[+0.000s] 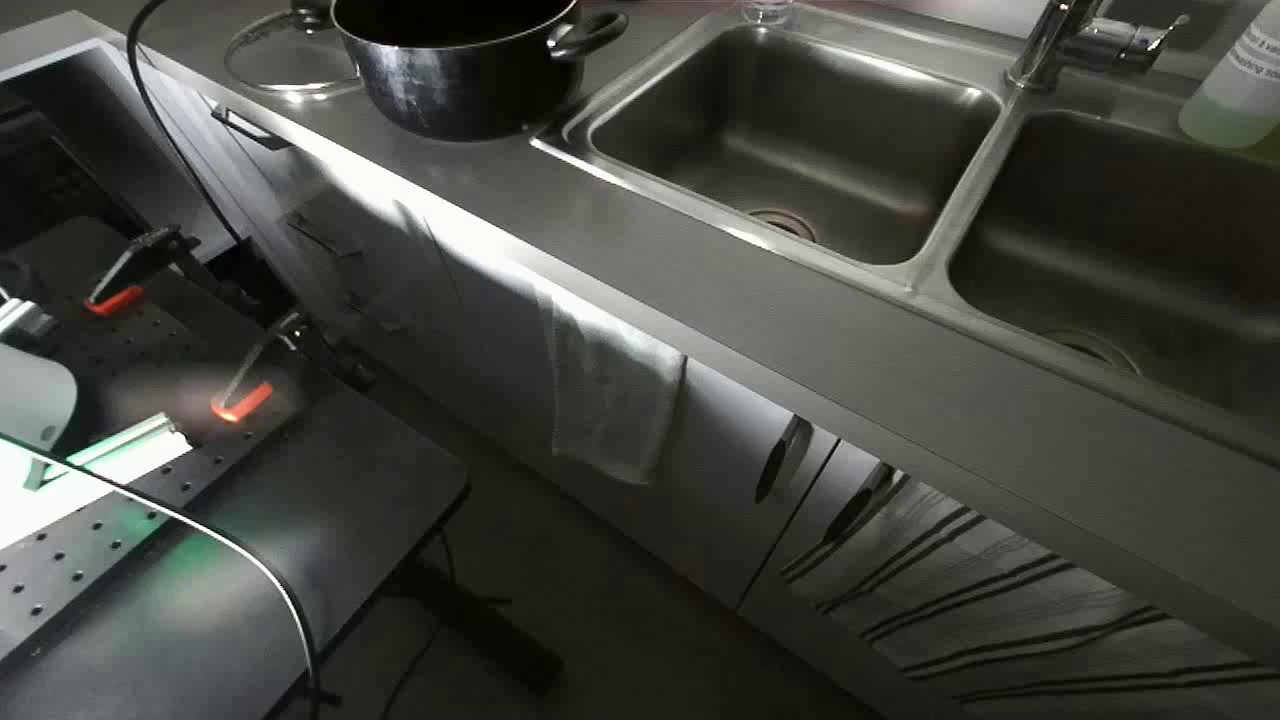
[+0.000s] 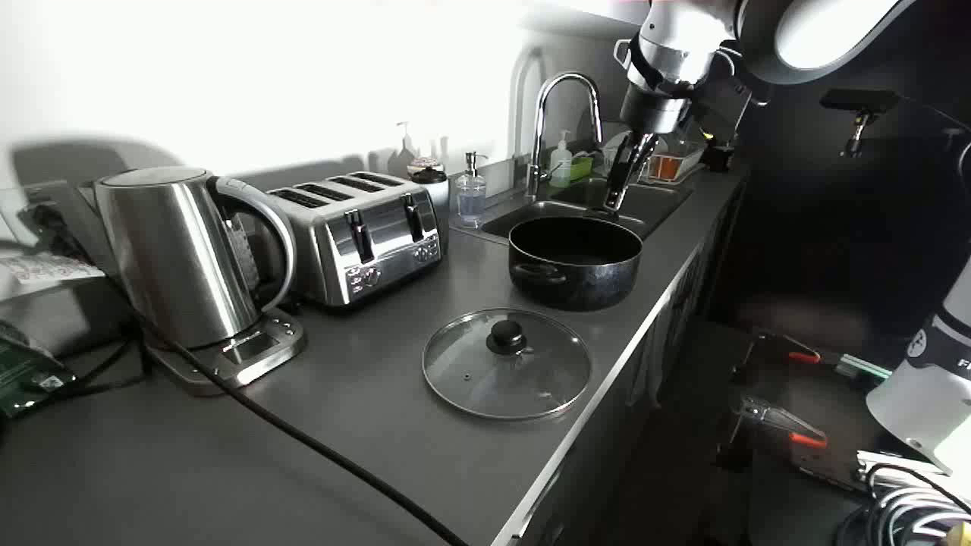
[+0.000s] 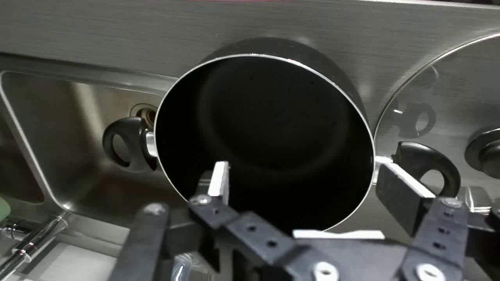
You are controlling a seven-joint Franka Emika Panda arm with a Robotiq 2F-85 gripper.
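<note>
A black two-handled pot (image 3: 269, 117) stands empty and uncovered on the counter beside the sink. Its glass lid (image 2: 473, 373) with a black knob lies flat on the counter near it. Above the pot my gripper hangs open, nothing between its fingers. In the wrist view one finger shows over the pot's inside and the other near the handle (image 3: 429, 166) on the lid side. Exterior view 2 has the gripper (image 2: 626, 177) pointing down, higher than the pot rim. Whether a finger touches the pot cannot be told. Exterior view 1 leaves the gripper out.
A steel kettle (image 2: 177, 255), a toaster (image 2: 378, 241) and a soap dispenser (image 2: 470, 196) line the wall. The double sink (image 1: 792, 132) with its tall faucet (image 2: 543, 118) lies past the pot. A black cable (image 2: 318, 446) crosses the front counter, which is otherwise mostly clear.
</note>
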